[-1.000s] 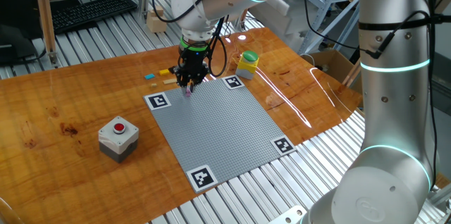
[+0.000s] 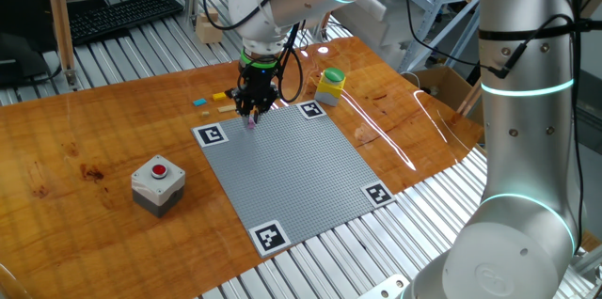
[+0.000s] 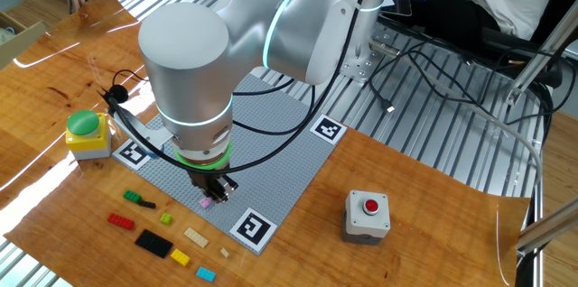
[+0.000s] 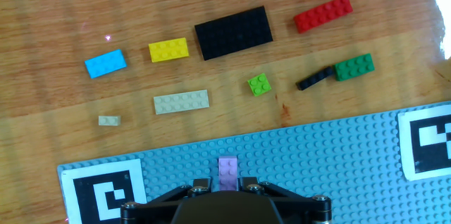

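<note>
A pink-lilac brick (image 4: 227, 172) is in line with the gap of my gripper in the wrist view, near the edge of the studded baseplate (image 4: 310, 146). The black fingers (image 4: 202, 184) stand close on either side of it; whether they press on it cannot be told. From the second exterior view, the brick (image 3: 206, 203) shows right by the fingertips of the gripper (image 3: 221, 190), low over the plate. The first exterior view has the gripper (image 2: 250, 116) pointing down at the plate's far edge, with a bit of pink beneath.
Off the plate lie loose bricks: blue (image 4: 106, 63), yellow (image 4: 169, 50), large black (image 4: 233, 32), red (image 4: 323, 13), beige (image 4: 181, 102), lime (image 4: 259, 84), green (image 4: 354, 67) and others. A green-topped button (image 3: 83, 124) and a red-button box (image 3: 367, 215) flank the plate, which is otherwise bare.
</note>
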